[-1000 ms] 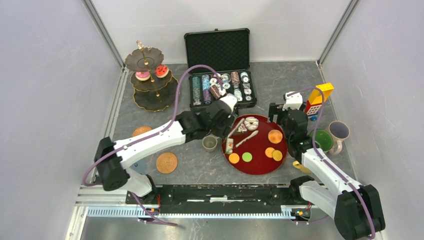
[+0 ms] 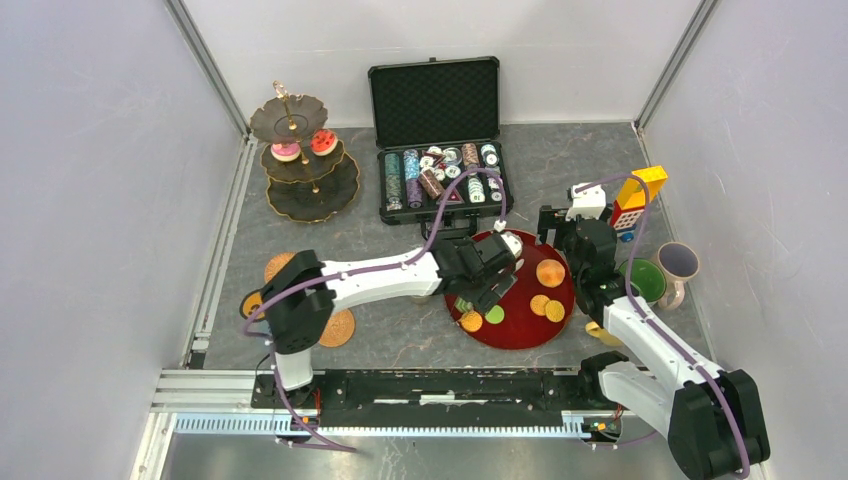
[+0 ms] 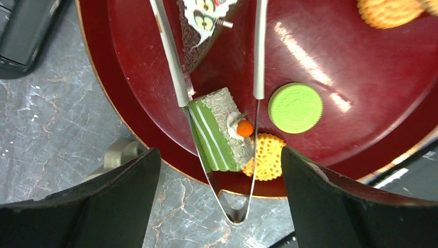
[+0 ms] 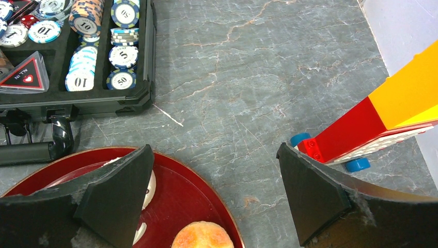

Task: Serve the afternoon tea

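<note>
A pair of metal tongs (image 3: 260, 57) lies on the red tray (image 3: 137, 111), its bent end past the front-left rim. Between the tong arms sits a green cake slice (image 3: 209, 137). Open and empty, my left gripper hovers over that bent end, a finger to each side. A chocolate cake slice (image 3: 193, 39), a green round biscuit (image 3: 295, 108) and a yellow cracker (image 3: 268, 155) are also on the tray. My right gripper stands open above the tray's far-right rim, holding nothing. At the back left, the three-tier stand (image 2: 312, 195) carries two cupcakes.
An open poker-chip case (image 2: 443, 205) lies behind the tray. On the right are a toy block building (image 2: 630, 200), a green cup (image 2: 648, 280) and a mug (image 2: 678, 262). Woven coasters (image 2: 338, 328) lie at left, partly under the left arm. Bare tabletop shows right of the case.
My left gripper has moved right and toward the front, over the tray, covering much of the tongs and cakes from above. Several tray items shifted slightly right. The right arm stayed still.
</note>
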